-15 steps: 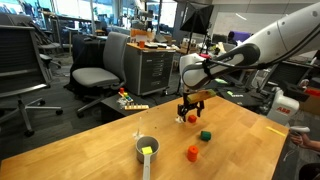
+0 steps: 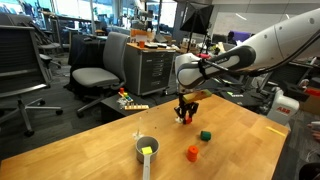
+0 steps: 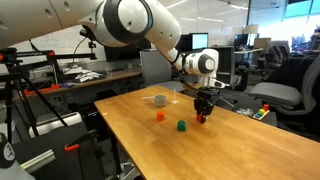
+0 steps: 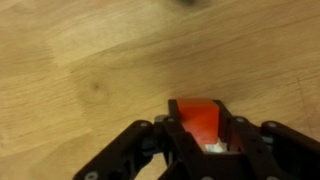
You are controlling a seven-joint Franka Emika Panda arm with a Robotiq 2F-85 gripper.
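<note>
Between the black fingers of my gripper is a red object [image 4: 200, 122], seen from above in the wrist view; the fingers are closed against its sides. In exterior view 1 the gripper [image 2: 187, 117] points down at the wooden table, on the far side of the green object. Exterior view 2 shows the gripper [image 3: 201, 117] low over the table with a bit of red at its tips. I cannot tell whether the red object still touches the table.
A green object [image 2: 205, 135] and another red one [image 2: 192, 153] stand nearby. A metal pot [image 2: 147, 146] with something yellow in it sits to the left. Behind the table are office chairs [image 2: 100, 75]. Much of the table is bare.
My gripper has come down beside the red object and closed on it. The green object, the other red one and the pot have stayed in place.
</note>
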